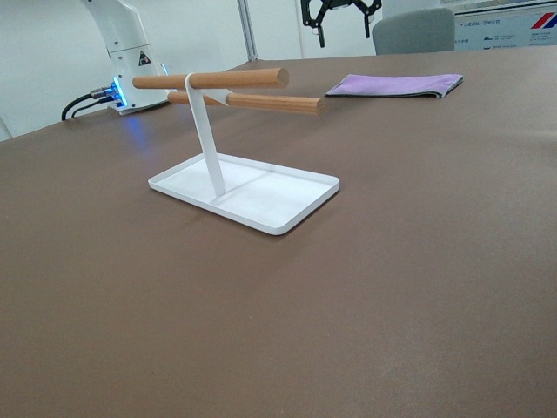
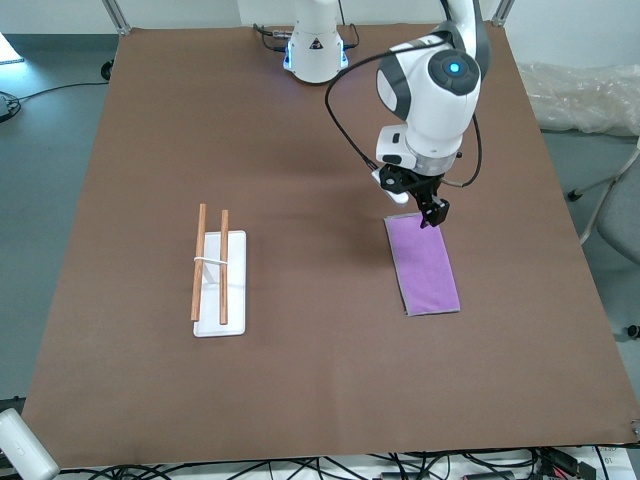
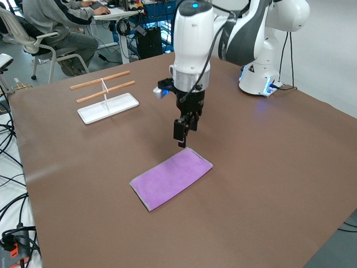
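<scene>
A purple cloth [image 2: 421, 265] [image 1: 393, 85] [image 3: 171, 179] lies flat on the brown table. My black gripper [image 2: 433, 214] [image 1: 344, 26] [image 3: 181, 136] hangs above the table over the cloth's back edge; in the top view its two fingers stand apart with nothing between them. A white tray stand [image 2: 236, 300] [image 1: 276, 198] [image 3: 108, 110] with two wooden bars [image 2: 198, 280] [image 1: 238, 80] [image 3: 100, 80] stands on the table, apart from the cloth and gripper.
The robot base [image 2: 315, 55] sits at the back edge with cables. The table [image 2: 330, 390] is otherwise clear around the stand and cloth. Cables and equipment lie along the near edge; a chair [image 1: 413, 33] stands beyond the table.
</scene>
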